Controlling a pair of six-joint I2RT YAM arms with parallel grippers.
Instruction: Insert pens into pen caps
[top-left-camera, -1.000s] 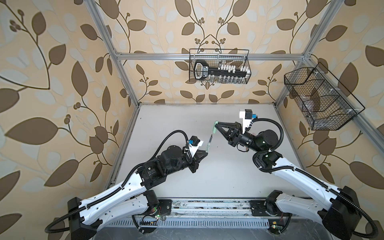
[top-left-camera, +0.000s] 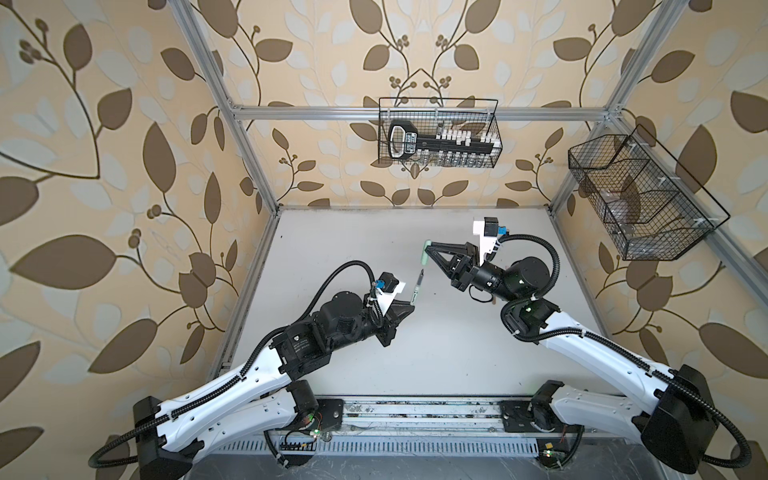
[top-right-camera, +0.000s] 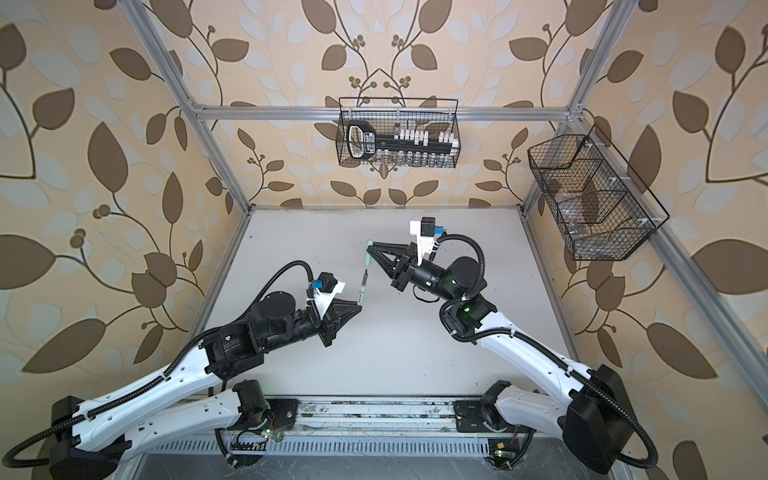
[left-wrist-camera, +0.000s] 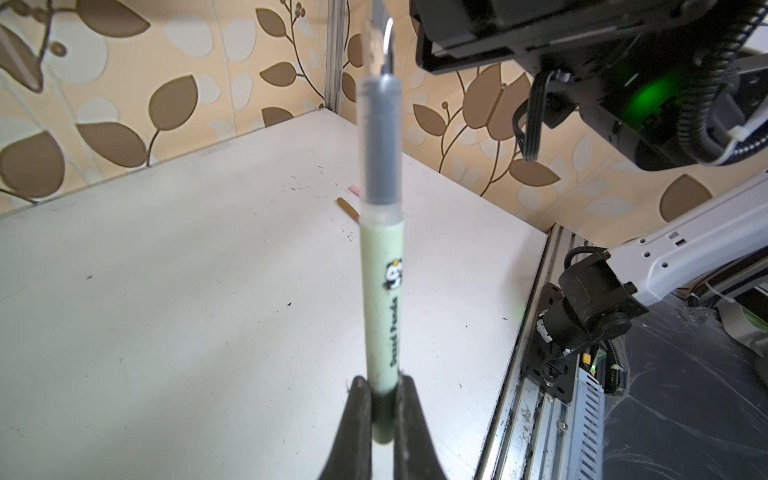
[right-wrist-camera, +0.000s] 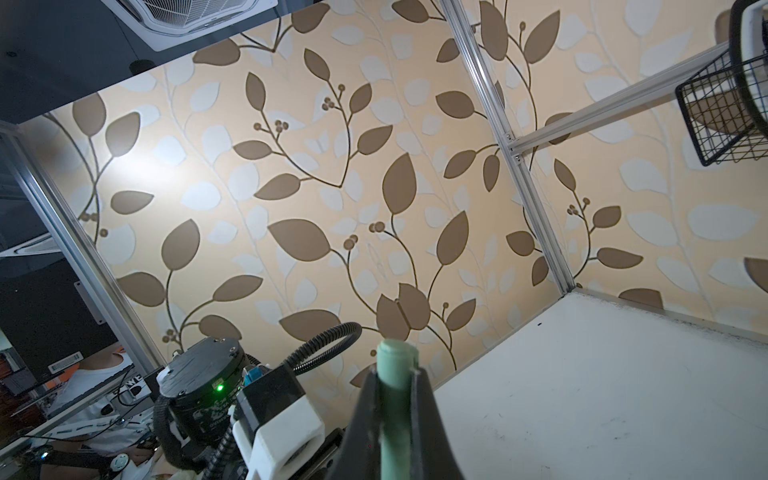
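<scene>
My left gripper is shut on a pale green pen held upright, its nib pointing up. My right gripper is shut on a mint green cap, also upright. In both top views the cap hangs just above the nib, nearly in line with the pen; whether the tip touches it I cannot tell.
Brown and pink sticks lie on the white table. Wire baskets hang on the back and right walls. The table under the grippers is largely clear.
My right gripper and the cap have shifted a little left and up over the pen. The left arm looks still.
</scene>
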